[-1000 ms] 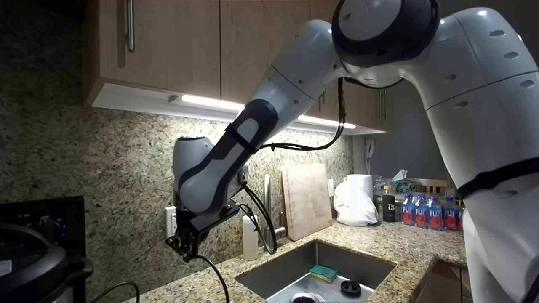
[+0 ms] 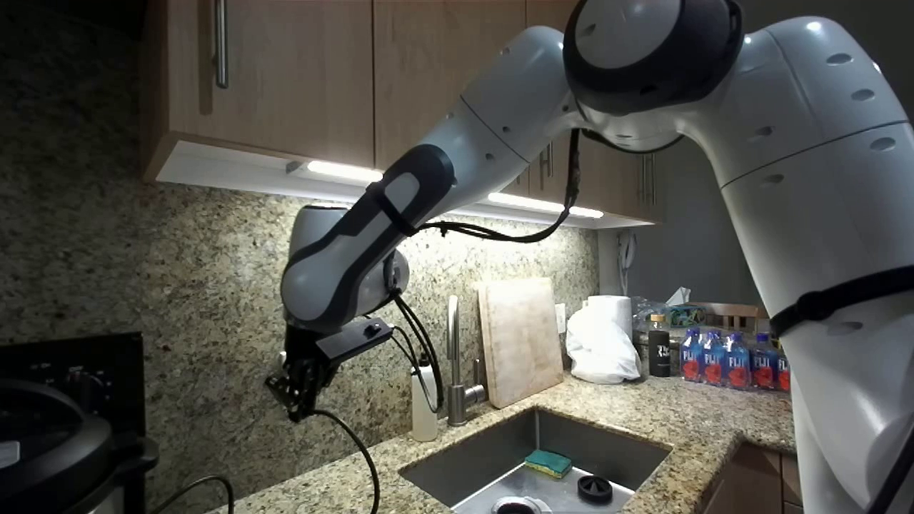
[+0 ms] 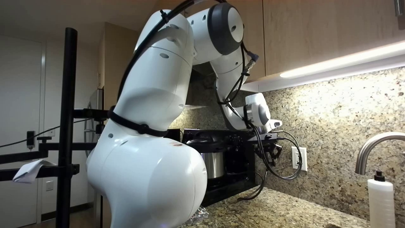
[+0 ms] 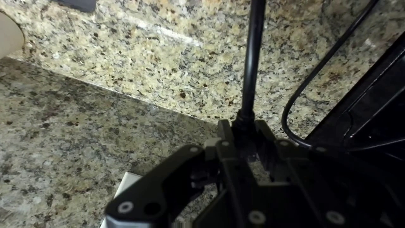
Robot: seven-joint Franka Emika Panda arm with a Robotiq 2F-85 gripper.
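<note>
In the wrist view, my gripper is shut on the end of a black cable (image 4: 252,57), which runs away from between the fingertips. Its very end is hidden by the dark fingers. Exterior view 1 has the gripper (image 2: 293,401) above the counter, near the granite wall, with the cable (image 2: 364,454) hanging down in a curve. A white wall outlet (image 3: 299,158) shows in exterior view 2, to the right of the gripper (image 3: 274,155). A white edge, apparently the outlet plate (image 4: 127,181), is partly covered by the gripper in the wrist view.
A black cooker (image 2: 51,437) stands at the left. Along the wall are a white soap bottle (image 2: 424,402), a faucet (image 2: 454,360) and a cutting board (image 2: 520,343). The sink (image 2: 480,458) holds a sponge (image 2: 548,463). Cabinets (image 2: 283,77) hang above the arm.
My gripper has risen and shifted a little left in exterior view 1, carrying the cable with it. The outlet, visible behind the gripper earlier, is now mostly covered by the hand there.
</note>
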